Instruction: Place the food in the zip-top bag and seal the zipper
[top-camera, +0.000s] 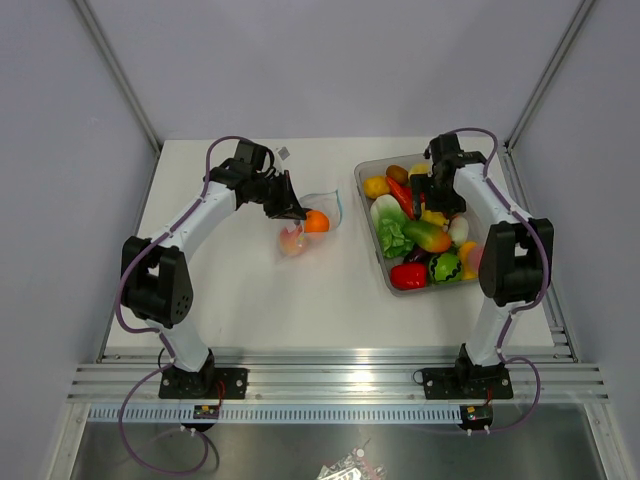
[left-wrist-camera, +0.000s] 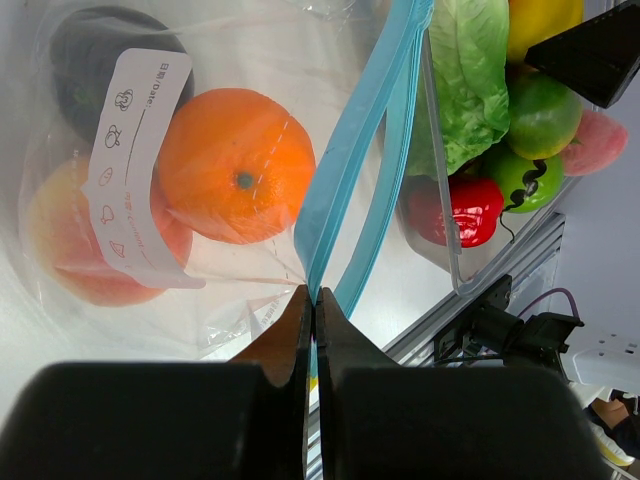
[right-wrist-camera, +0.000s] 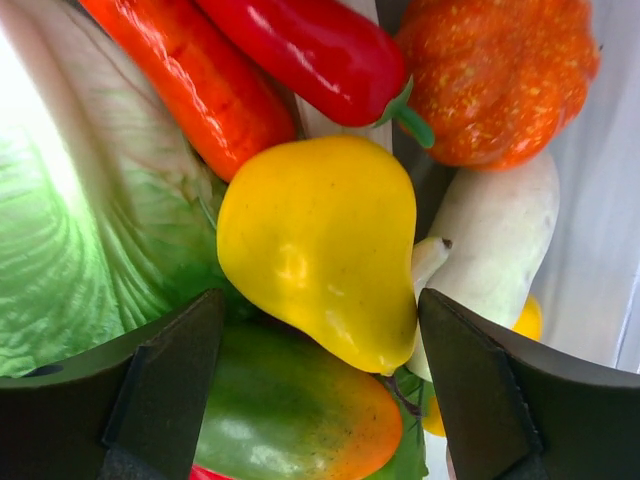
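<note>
A clear zip-top bag with a blue zipper (left-wrist-camera: 350, 170) lies mid-table, holding an orange (left-wrist-camera: 235, 160), a peach-coloured fruit (left-wrist-camera: 75, 235) and a dark round item (left-wrist-camera: 85, 65). My left gripper is shut on the bag's top edge at the zipper. My right gripper stands open over the food bin (top-camera: 380, 265), its fingers either side of a yellow pear, with green-orange fruit, lettuce, red peppers, a pumpkin and a white vegetable around it.
The bin fills the right of the table, packed with produce including a watermelon (top-camera: 445, 268) and a red bell pepper (top-camera: 408, 276). The table's left and front are clear.
</note>
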